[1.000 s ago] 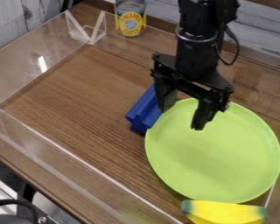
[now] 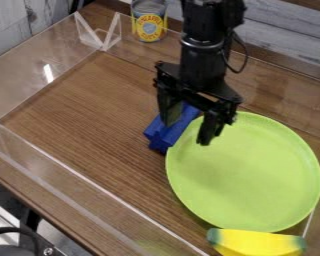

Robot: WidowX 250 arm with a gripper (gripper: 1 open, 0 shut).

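My black gripper (image 2: 190,120) hangs over the middle of the table, its fingers apart, just above a blue block (image 2: 168,133) that is partly hidden beneath it. A large light-green plate (image 2: 243,180) lies to the right and front of the block, partly under the gripper's right finger. A yellow banana-like toy (image 2: 254,242) sits at the front edge by the plate.
A can (image 2: 149,22) with a yellow label stands at the back. Clear plastic walls edge the wooden table (image 2: 83,120). The left half of the table is free.
My gripper has shifted left, away from the plate and toward the blue block. The block and the plate look unmoved.
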